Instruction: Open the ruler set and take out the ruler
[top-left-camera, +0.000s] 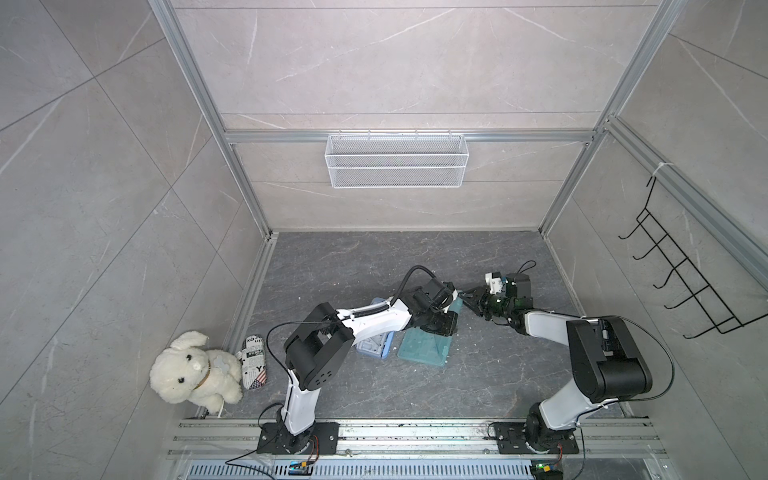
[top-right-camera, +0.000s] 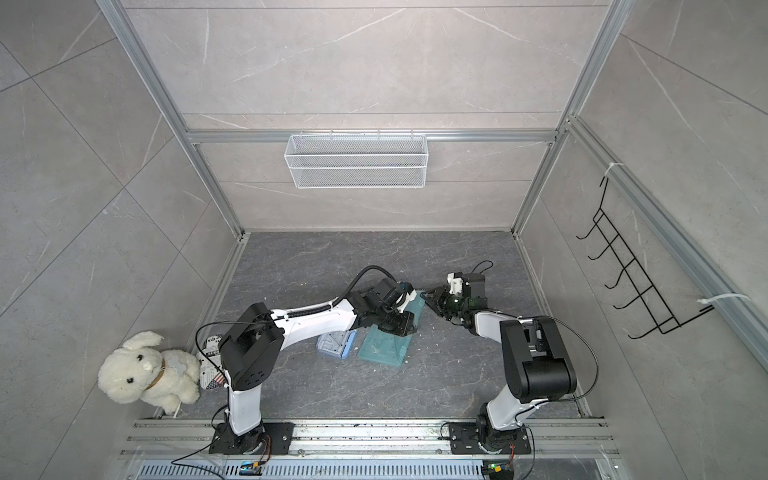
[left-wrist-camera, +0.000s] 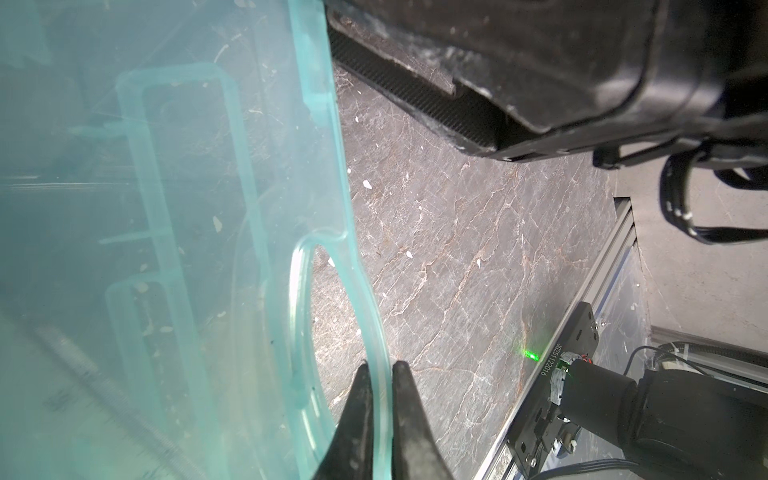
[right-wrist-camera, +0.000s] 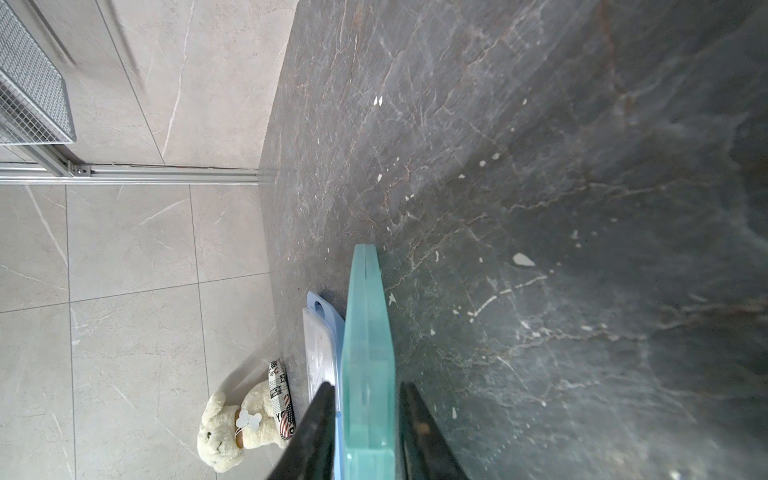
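A translucent teal case (top-left-camera: 424, 345), apparently the ruler set, is tilted up off the floor under my left gripper (top-left-camera: 453, 310). In the left wrist view, the handle rim (left-wrist-camera: 382, 400) of this case runs between the left fingertips, which are shut on it. Long moulded outlines show through its face; I cannot make out a separate ruler. My right gripper is partly open, with the narrow teal edge (right-wrist-camera: 368, 344) between its fingers and a slight gap at the sides. From above, the right gripper (top-left-camera: 467, 296) is at the far right end of the case.
Left of the teal case lies a blue-and-white item (top-left-camera: 374, 345), partly under the left arm. A white plush toy (top-left-camera: 196, 372) and a printed pouch (top-left-camera: 253, 361) are at the far left. A wire basket (top-left-camera: 397, 160) hangs at the back. Bare floor extends behind and in front.
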